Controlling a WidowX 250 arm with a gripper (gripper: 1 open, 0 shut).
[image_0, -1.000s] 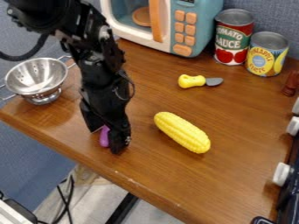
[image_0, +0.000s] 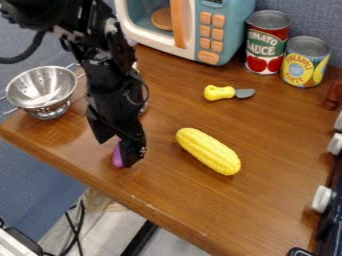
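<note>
My black gripper (image_0: 118, 148) hangs low over the left part of the wooden table, tilted downward, its fingers around or just above a purple object (image_0: 119, 158) that is mostly hidden behind them. Whether the fingers grip it cannot be told. A yellow corn cob (image_0: 209, 152) lies to the right of the gripper.
A steel colander (image_0: 40, 92) stands at the left edge. A toy microwave (image_0: 209, 28), tomato can (image_0: 267, 45) and yellow can (image_0: 305, 62) line the back. A yellow-handled tool (image_0: 222, 93) lies mid-table; a stove (image_0: 327, 195) is at the right. The front middle is clear.
The gripper has risen slightly and shifted a little, with its fingertips higher than a second ago.
</note>
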